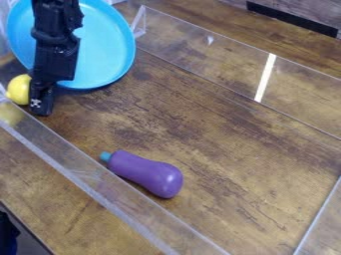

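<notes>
My black gripper reaches down at the left side of the wooden table, just beside a yellow round object by the clear low wall; its fingertips are low near the table and look shut, though small and dark. Behind the arm lies a blue round plate or bowl. A purple eggplant-like toy with a teal tip lies at the lower middle.
Clear plastic walls border the workspace at front left, back and right. The middle and right of the wooden table are otherwise bare.
</notes>
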